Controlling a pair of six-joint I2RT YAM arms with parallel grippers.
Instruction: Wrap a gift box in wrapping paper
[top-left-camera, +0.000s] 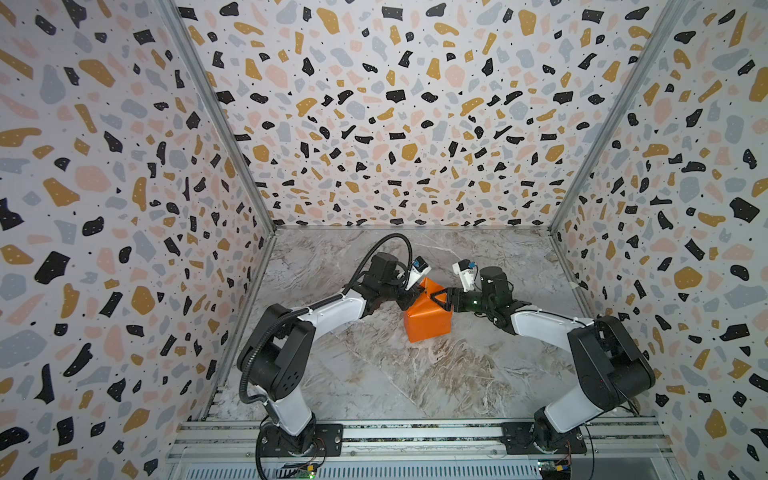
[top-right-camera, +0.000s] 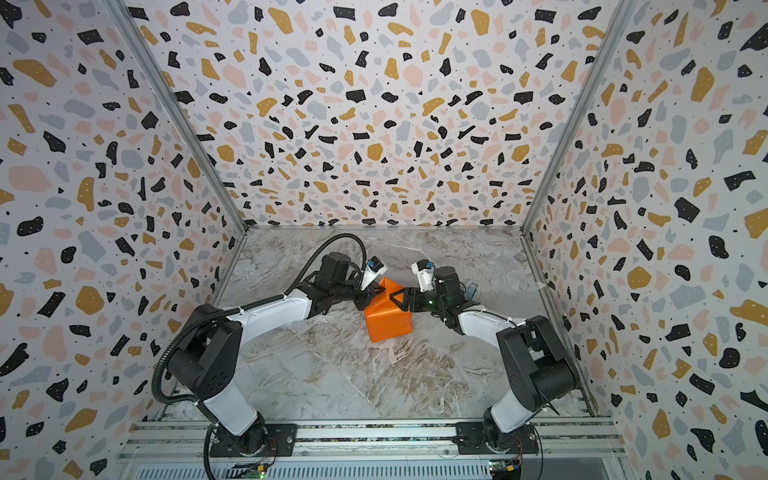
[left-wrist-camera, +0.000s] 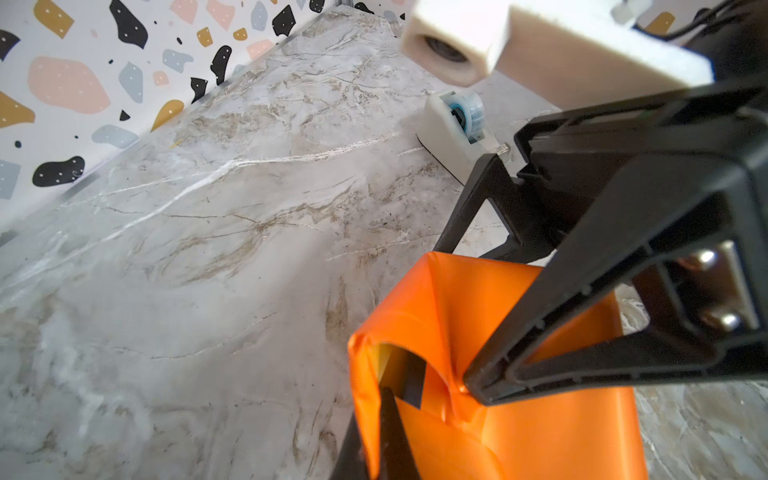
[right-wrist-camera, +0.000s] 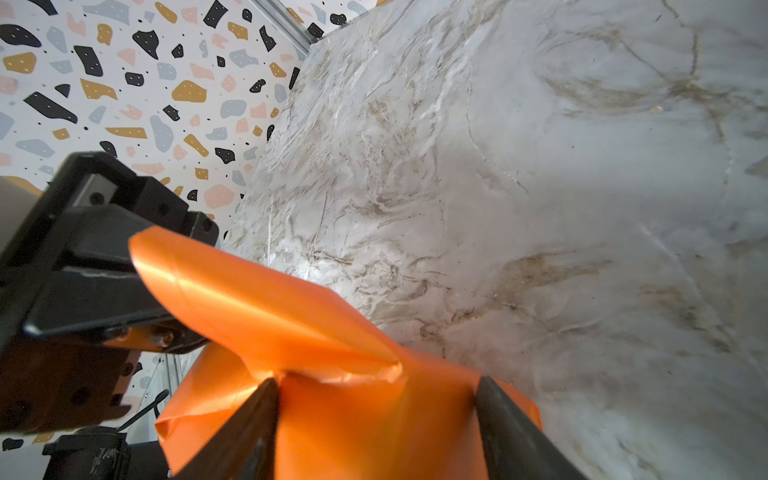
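Observation:
A gift box wrapped in glossy orange paper (top-left-camera: 428, 324) stands mid-table, its upper end loose and folded. From the left, my left gripper is shut on an edge of the orange wrapping paper, which shows as a thin strip between its dark fingers. A hollow gapes in the paper beside that edge. Over the box from the right reaches my right gripper; its blurred fingers (right-wrist-camera: 244, 436) stand apart with creased orange paper below and between them. In the left wrist view, one right fingertip lies against the paper. The box inside is mostly hidden.
A white tape dispenser (left-wrist-camera: 464, 144) with a clear roll stands on the table, partly behind the right gripper in the left wrist view. The two grippers are close together over the box. The marble table (top-left-camera: 352, 392) is bare in front and behind.

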